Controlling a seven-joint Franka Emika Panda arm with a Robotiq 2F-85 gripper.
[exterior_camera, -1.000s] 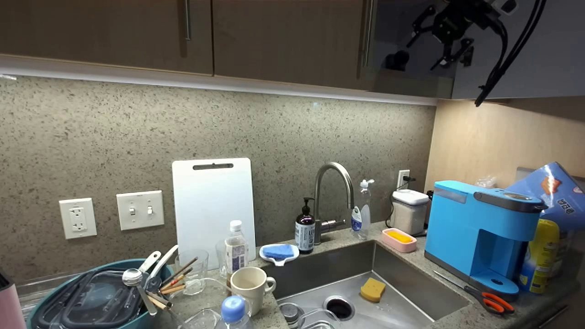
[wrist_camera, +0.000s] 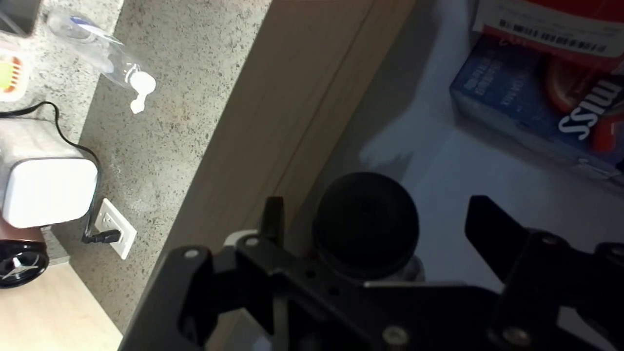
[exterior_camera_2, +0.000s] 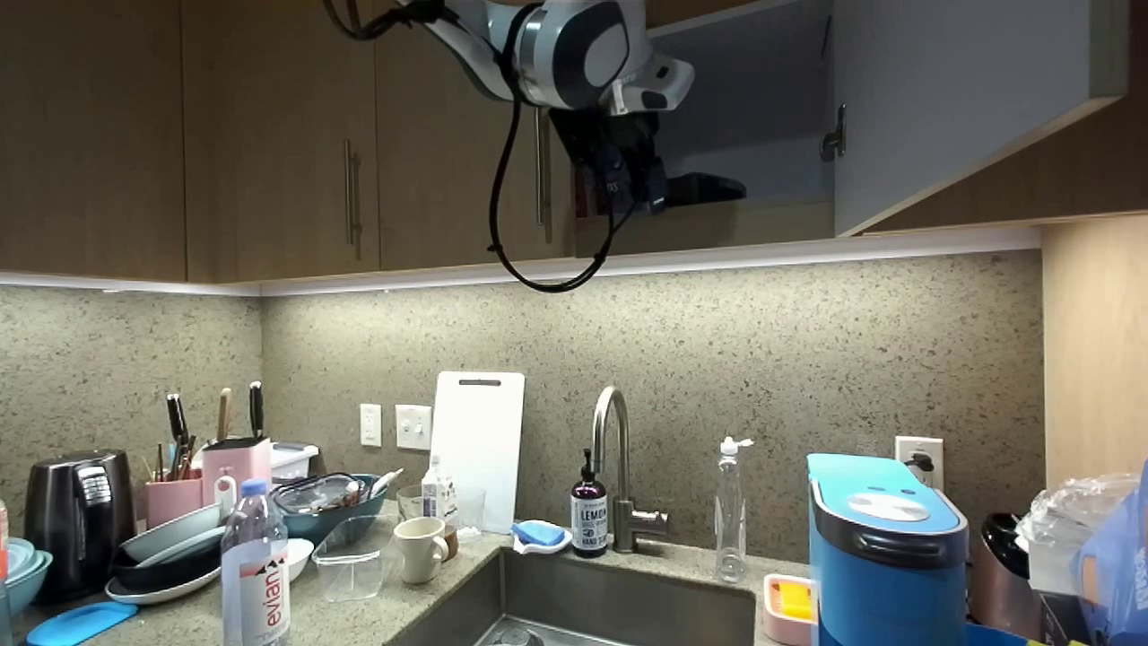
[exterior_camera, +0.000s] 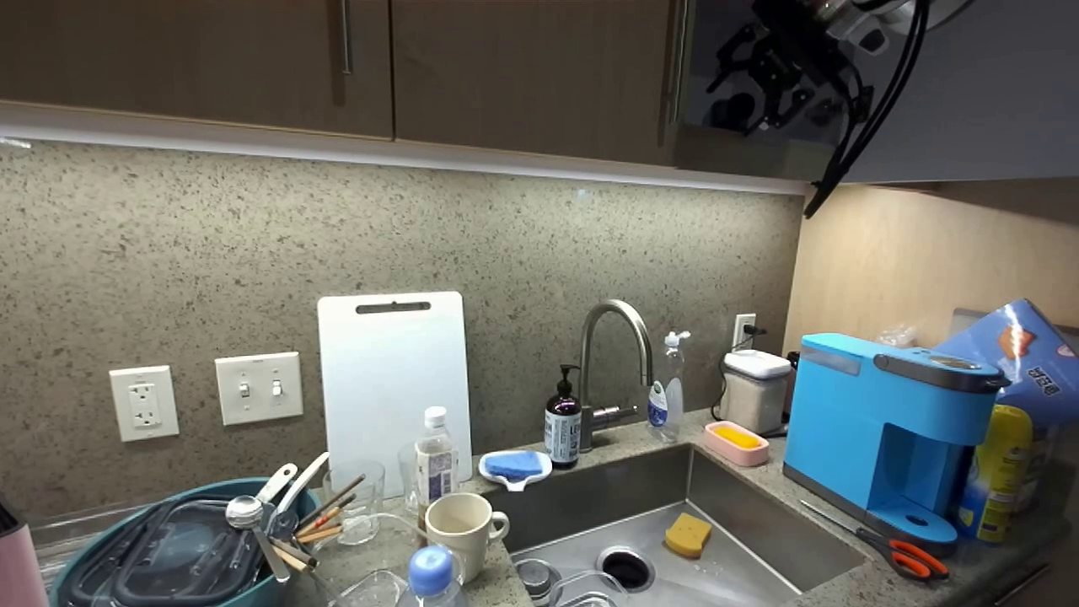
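Note:
My gripper is open inside the upper cabinet. In the wrist view, a round black-topped object (wrist_camera: 366, 219) sits between its spread fingers, with clear gaps at both sides. Its lower part is hidden behind the gripper's body. Exterior view 1 shows the gripper (exterior_camera: 735, 107) at the cabinet opening, its fingers around the dark object in that view. From exterior view 2, the gripper (exterior_camera_2: 630, 178) is dark and partly hidden by its cable, so its fingers are hard to make out.
A blue Swiss Miss box (wrist_camera: 538, 111) lies deeper on the shelf, under a red package (wrist_camera: 561, 29). The wooden cabinet edge (wrist_camera: 292, 134) runs close by the left finger. To the right, the cabinet door (exterior_camera_2: 958, 97) stands open. Below are the sink (exterior_camera_2: 635, 592) and blue coffee machine (exterior_camera: 880, 425).
In exterior view 1 the gripper has moved left and somewhat down, from beside the dark object to around it. Its cable has shifted left too. The counter items look unchanged.

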